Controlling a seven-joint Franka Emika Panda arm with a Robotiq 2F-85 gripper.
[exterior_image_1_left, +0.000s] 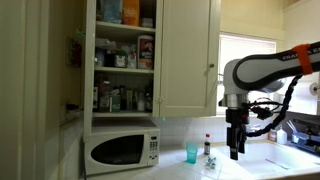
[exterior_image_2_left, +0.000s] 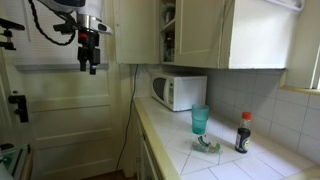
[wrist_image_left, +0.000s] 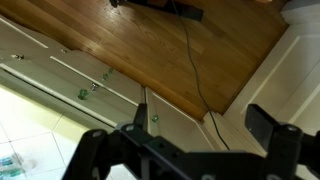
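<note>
High over the floor, away from the counter, hangs my gripper (exterior_image_2_left: 88, 68), pointing down. In the wrist view its black fingers (wrist_image_left: 262, 124) stand wide apart, with wooden floor, a cable and white lower cabinets below the gap. A teal cup (exterior_image_2_left: 200, 119) stands upright on the white tiled counter (exterior_image_2_left: 175, 128). Near it lies a small clear and green item (exterior_image_2_left: 206, 145), too small to make out. A dark bottle with a red cap (exterior_image_2_left: 243, 133) is upright by the wall. The white microwave (exterior_image_1_left: 122, 148) sits under the open cupboard, its door shut.
Cupboard shelves (exterior_image_1_left: 126, 71) hold several jars and packages. The cupboard door (exterior_image_1_left: 188, 60) is swung open beside them. A cable (wrist_image_left: 190, 55) runs across the floor. The counter's front edge (exterior_image_2_left: 155, 140) lies between the arm and the items.
</note>
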